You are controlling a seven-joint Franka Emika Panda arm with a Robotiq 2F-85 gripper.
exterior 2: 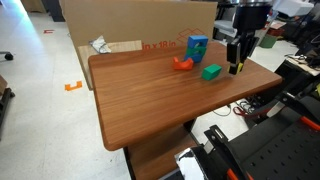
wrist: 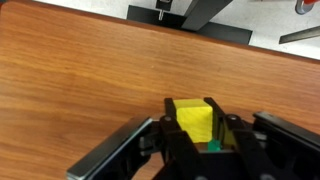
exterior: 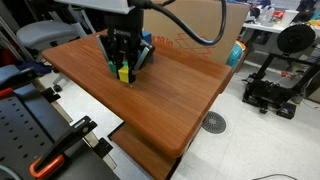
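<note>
My gripper is shut on a yellow block [wrist: 194,118], whose top shows between the fingers in the wrist view. In exterior view 1 the yellow block [exterior: 124,74] hangs low over the wooden table or touches it; which one, I cannot tell. A green block [exterior 2: 211,72] lies beside the gripper [exterior 2: 238,62] in exterior view 2, with a gap between. Only a bit of green [wrist: 214,146] shows past the yellow block in the wrist view. Farther back are a red curved piece [exterior 2: 183,64] and a blue block [exterior 2: 197,46].
The wooden table [exterior 2: 140,95] is bare over its larger part, away from the blocks. A cardboard box [exterior: 195,25] stands along its back. A black perforated plate with clamps lies past the near edge in exterior view 2.
</note>
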